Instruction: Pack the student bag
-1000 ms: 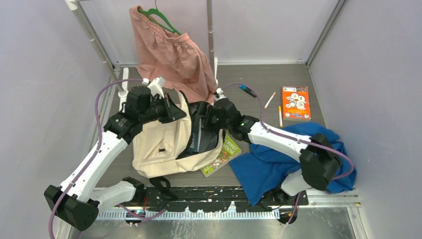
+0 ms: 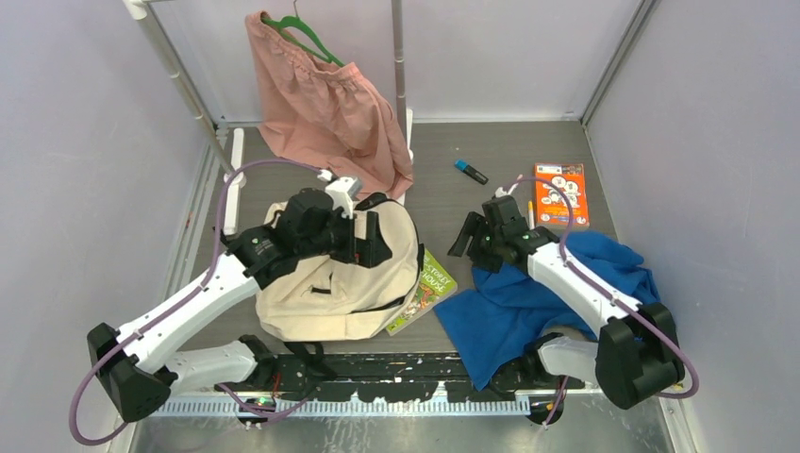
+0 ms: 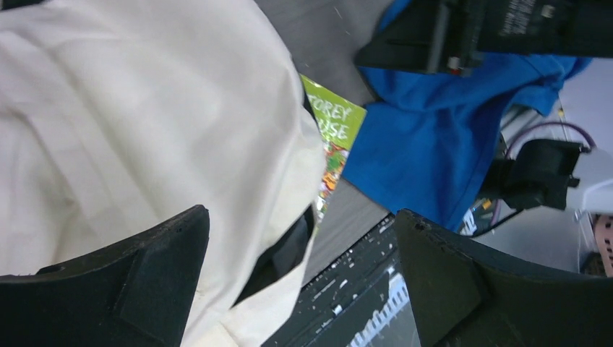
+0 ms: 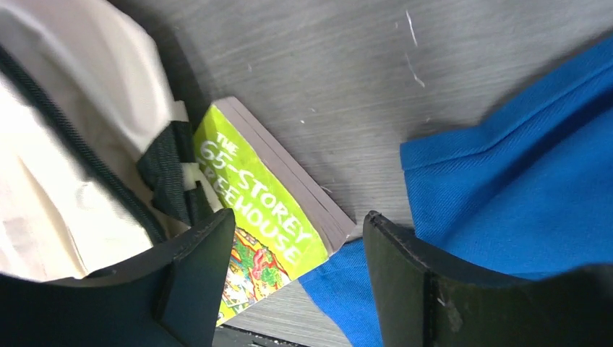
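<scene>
The cream student bag lies flat in the left half of the floor, its flap closed over. Partly under its right edge is a green book titled The 65-Storey Treehouse. Above the bag my left gripper stands open, nothing between its fingers. My right gripper is over the green book and bare floor, its fingers parted and empty; the book shows below between its fingers. A blue cloth lies crumpled at the right. Behind it rest an orange box or book and a dark marker with a blue cap.
A pink garment hangs on a green hanger from a rail at the back left. Two light sticks lie beside the orange item. Grey floor between bag and orange item has a marker and light sticks on it.
The right arm left the bag and swung right. The left gripper opened and moved right and down; the bag's opening fell closed.
</scene>
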